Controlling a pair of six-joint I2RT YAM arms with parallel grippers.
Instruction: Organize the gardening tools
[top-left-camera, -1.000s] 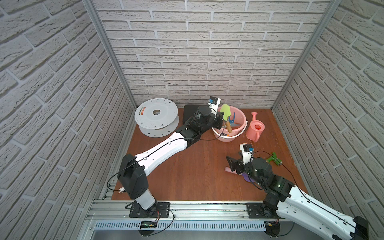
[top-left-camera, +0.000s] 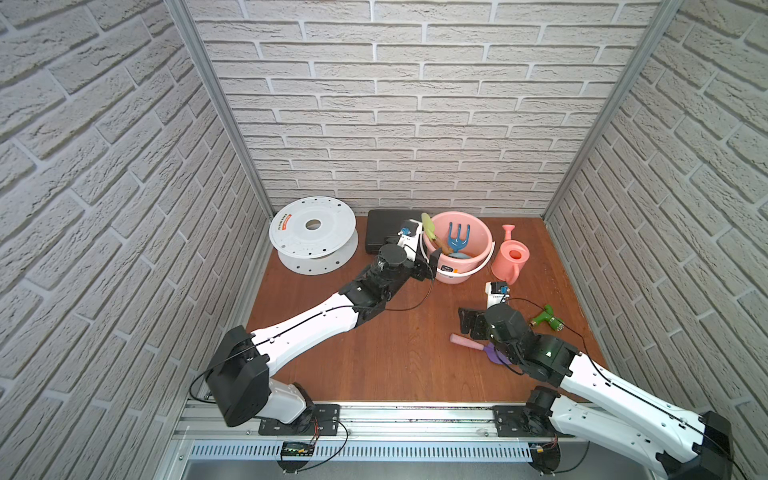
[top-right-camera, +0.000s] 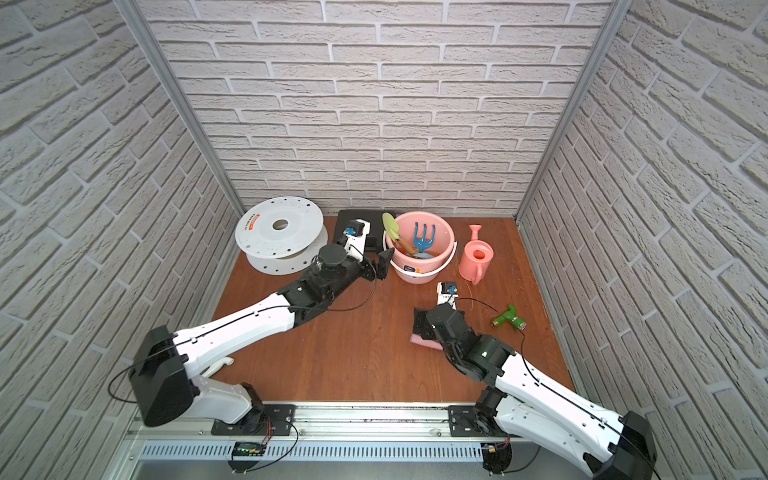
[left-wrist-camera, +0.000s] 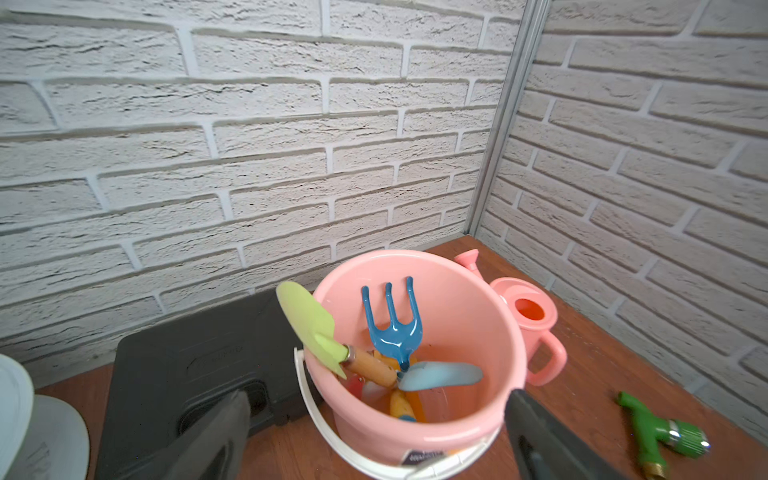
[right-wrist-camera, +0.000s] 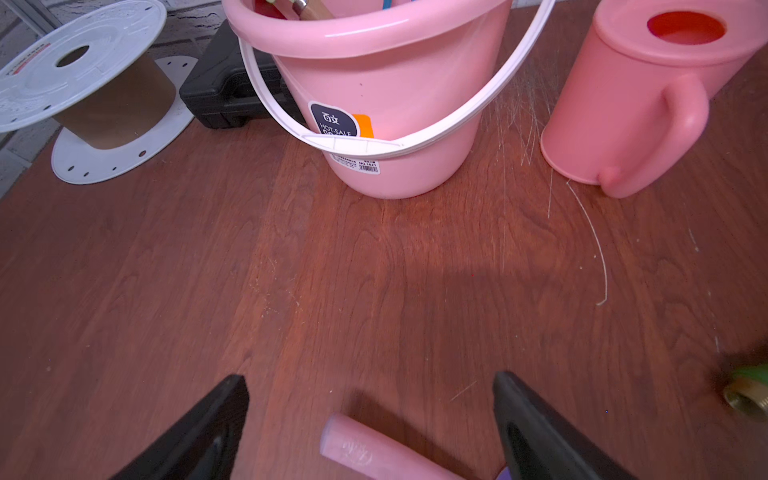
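Observation:
In the pink bucket rest a lime-green trowel, its blade leaning out over the left rim, a blue hand fork and other tools partly hidden below. My left gripper stands open at the bucket's left front, nothing between its fingers. A tool with a pink handle and a purple head lies on the table towards the front. Above that handle hovers my right gripper, its fingers apart and empty. A green spray nozzle lies on the right.
A pink watering can stands right of the bucket. Behind and left are a black case and a white spool. The bucket's white handle hangs across its front. The table's left middle is clear.
The green trowel, before upright by the left gripper, now leans on the bucket's left rim. My left gripper has drawn back left and nearer. The right gripper has shifted slightly and turned.

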